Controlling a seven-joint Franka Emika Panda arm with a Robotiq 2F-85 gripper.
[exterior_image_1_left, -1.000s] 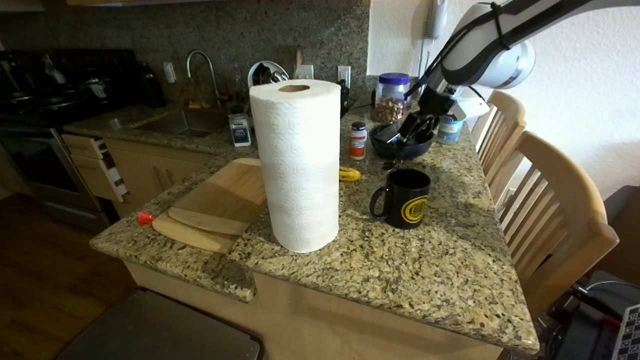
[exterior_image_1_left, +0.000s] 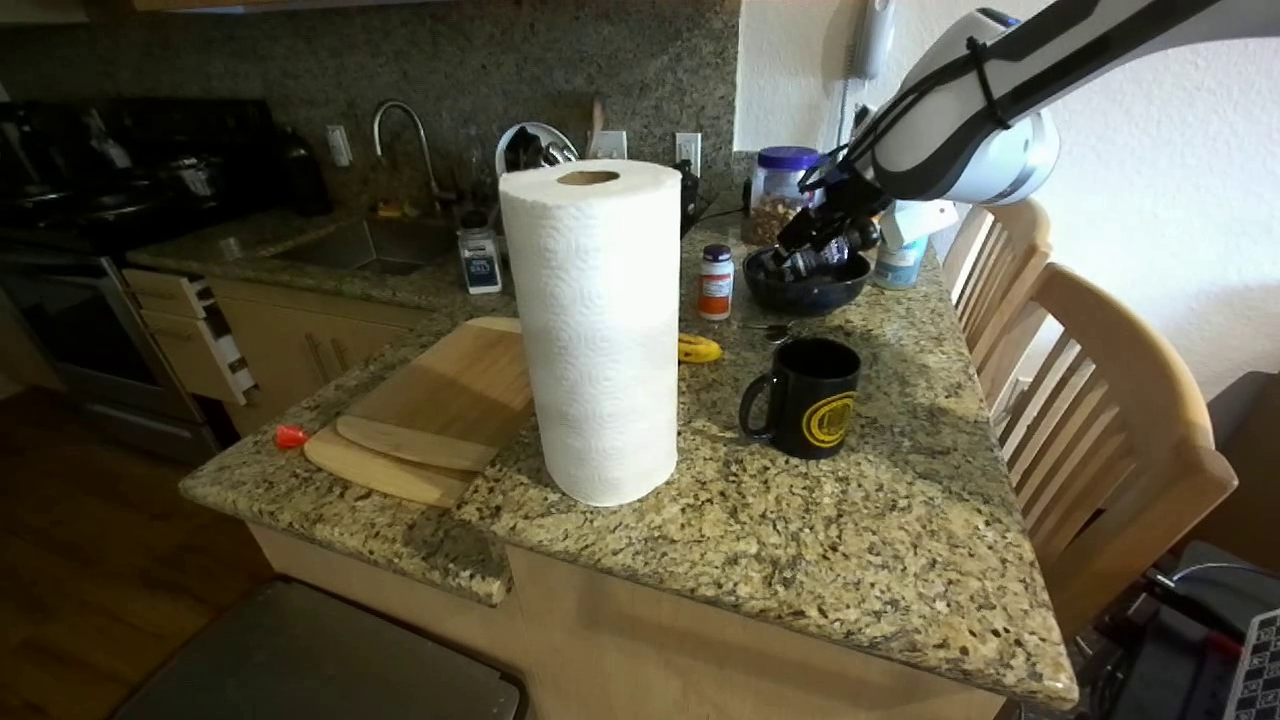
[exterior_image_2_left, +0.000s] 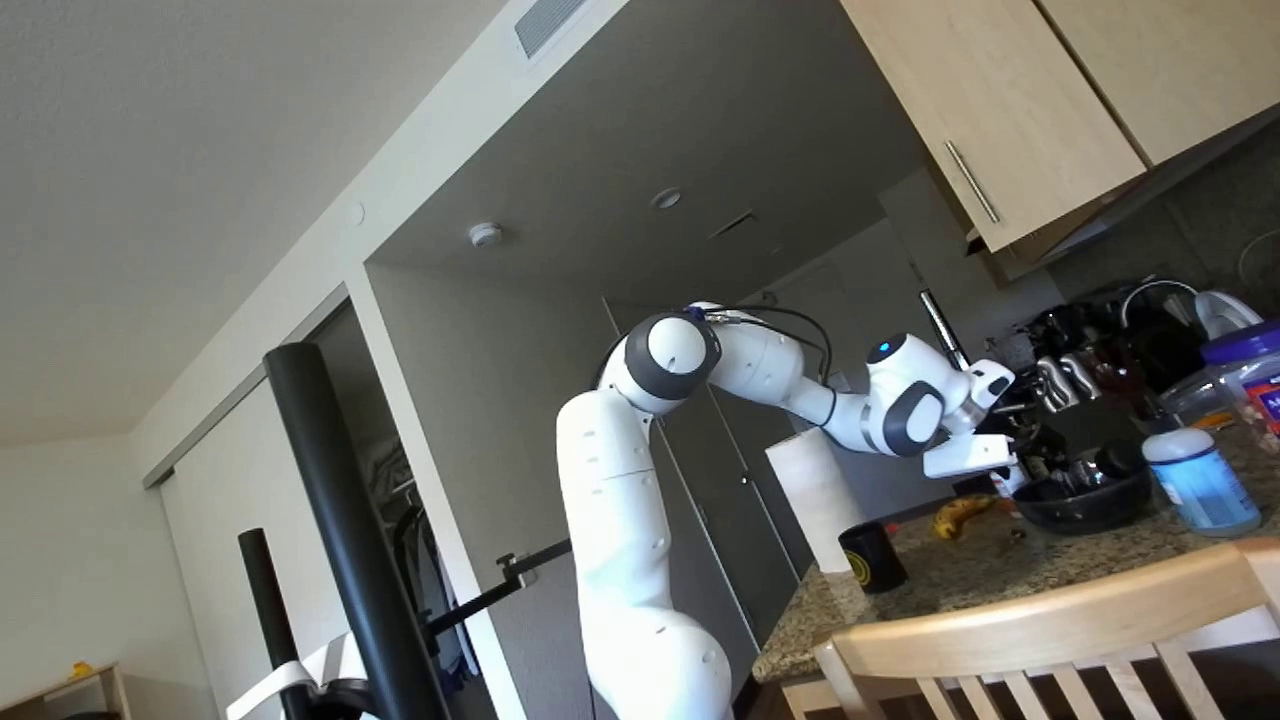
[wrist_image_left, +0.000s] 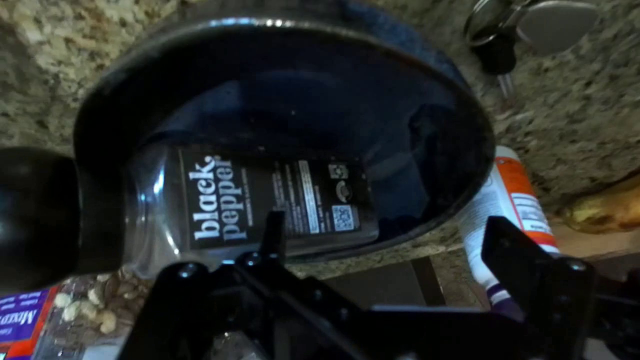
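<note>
A clear black pepper bottle (wrist_image_left: 264, 198) with a black label and dark cap (wrist_image_left: 36, 216) lies on its side in the dark blue bowl (wrist_image_left: 444, 102); the cap end extends past the bowl's rim in the wrist view. My gripper is open over the far edge of the bowl, its two black fingers wide apart. Nothing is held between them. In exterior view 1 the gripper (exterior_image_1_left: 789, 246) is low over the bowl (exterior_image_1_left: 806, 288), and the bottle is partly hidden by it. Whether a finger touches the bottle or bowl, I cannot tell.
A white and orange pill bottle (exterior_image_1_left: 715, 283) stands beside the bowl. A nut jar (exterior_image_1_left: 780, 198) and blue-labelled tub (exterior_image_1_left: 900, 258) are close by. Nearer stand a black mug (exterior_image_1_left: 816, 398) and paper towel roll (exterior_image_1_left: 600, 348). The counter's front right is clear.
The arm has shifted slightly left in exterior view 1, and the gripper is tilted differently over the bowl. The pepper bottle's visible part has moved right and now lies flatter in the bowl.
</note>
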